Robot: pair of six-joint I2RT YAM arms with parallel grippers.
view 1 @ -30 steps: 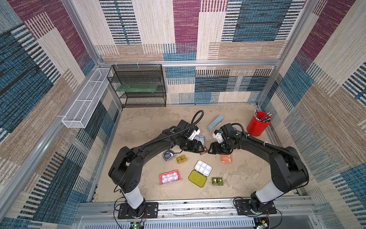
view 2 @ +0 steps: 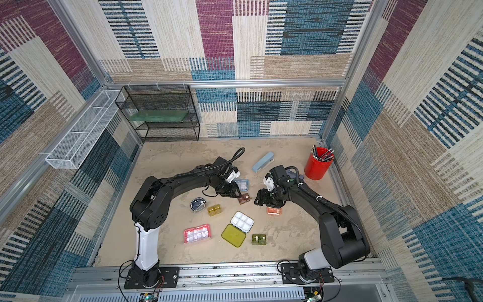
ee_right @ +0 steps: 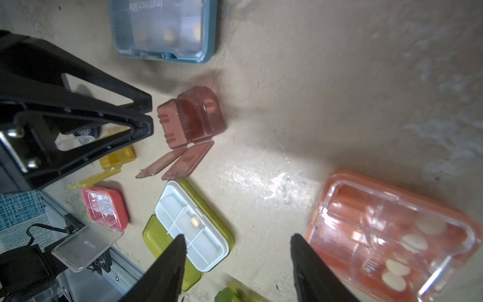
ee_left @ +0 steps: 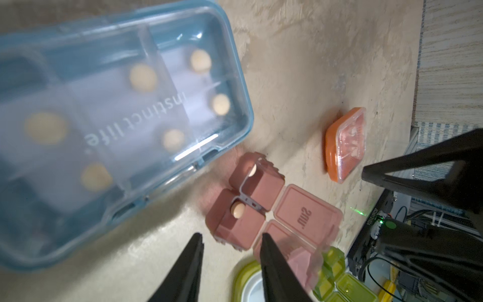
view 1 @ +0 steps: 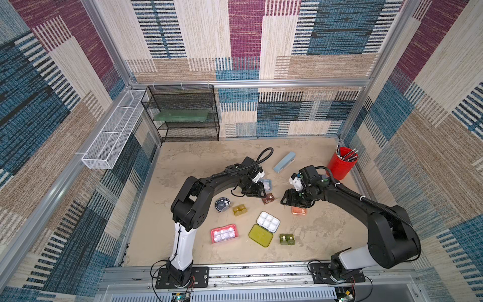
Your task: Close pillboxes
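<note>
A blue pillbox (ee_left: 125, 115) with lid down lies beside a small brown pillbox (ee_left: 241, 226), whose flaps lie open. My left gripper is open above them, nothing between its fingers. My right gripper is open, empty, near an orange pillbox (ee_right: 390, 231) with lid down. Nearer the front are an olive pillbox with white tray (view 1: 268, 222) standing open, a small green pillbox (view 1: 286, 239) and a red pillbox (view 1: 224, 232). A yellow pillbox (view 1: 239, 210) and a round dark box (view 1: 223, 203) lie to the left.
A red cup of pens (view 1: 342, 166) stands at the back right, a light-blue long object (view 1: 284, 161) at the back middle. A black wire rack (view 1: 181, 130) stands at the back left. The table's left part is otherwise clear.
Both arms' elbows have shifted rightward. My right gripper has moved rightward, away from the left one, which has shifted slightly up and back.
</note>
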